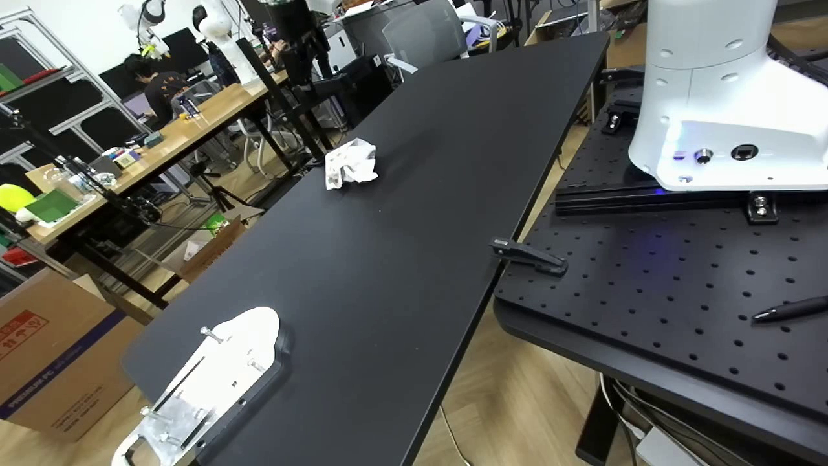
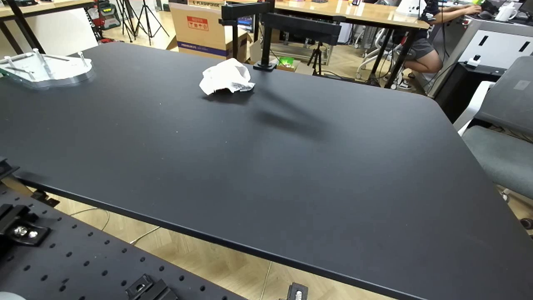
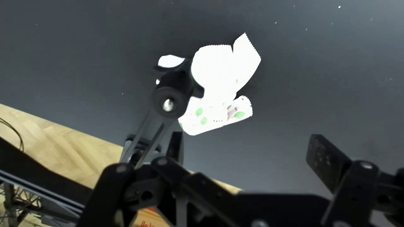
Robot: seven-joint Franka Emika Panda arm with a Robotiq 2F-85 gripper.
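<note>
A crumpled white tissue (image 1: 350, 163) rests on the black table (image 1: 388, 233), close to its far edge. In exterior view 2 the same tissue (image 2: 227, 76) stands up in loose folds. Green leaf prints show on its lower part in the wrist view, where the tissue (image 3: 216, 81) lies beyond the fingertips, apart from them. My gripper is open, its two fingers wide apart and nothing between them. Exterior view 1 shows the dark gripper (image 1: 308, 74) raised above and behind the tissue; exterior view 2 does not include it.
A black post with an arm (image 2: 267, 42) is clamped at the table edge beside the tissue; in the wrist view the post (image 3: 172, 94) hides part of it. A white plate with pegs (image 1: 225, 365) lies at the table's other end. The table's middle is clear.
</note>
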